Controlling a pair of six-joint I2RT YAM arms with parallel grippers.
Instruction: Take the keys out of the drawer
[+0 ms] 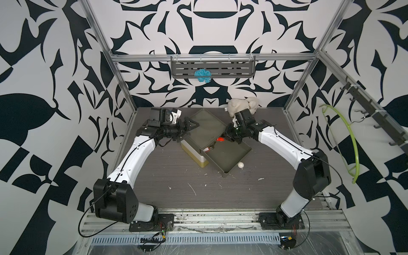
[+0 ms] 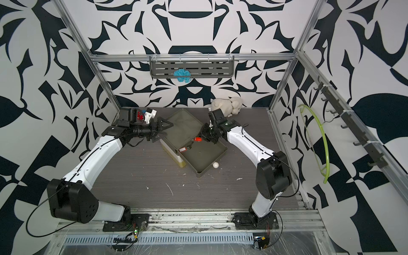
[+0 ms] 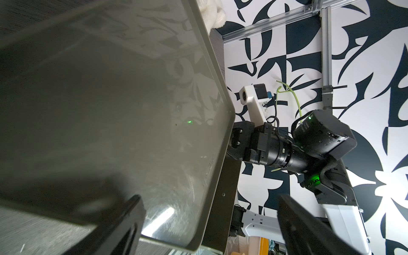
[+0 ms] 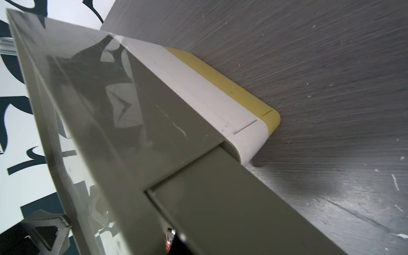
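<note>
The unit's drawer [image 1: 230, 155] is pulled out from under its grey-green top [image 1: 206, 127]. Inside it, near the top's edge, lie the keys [image 2: 189, 145] with a red tag [image 1: 220, 139] and a small pale tag [image 1: 207, 149]. My right gripper [image 1: 227, 135] is shut, low beside the red tag; whether it touches the tag cannot be told. The right wrist view shows only a sliver of red and metal, the keys [image 4: 169, 238], at the drawer's inner edge. My left gripper stands open over the top's left side, fingers wide apart, nothing between them.
A white ball [image 1: 241, 165] lies just right of the drawer's front corner. A pale plush toy [image 1: 242, 105] sits behind the right gripper. Below the top, the unit's white and yellow side [image 4: 199, 85] faces the table. The front of the table [image 1: 204, 191] is free.
</note>
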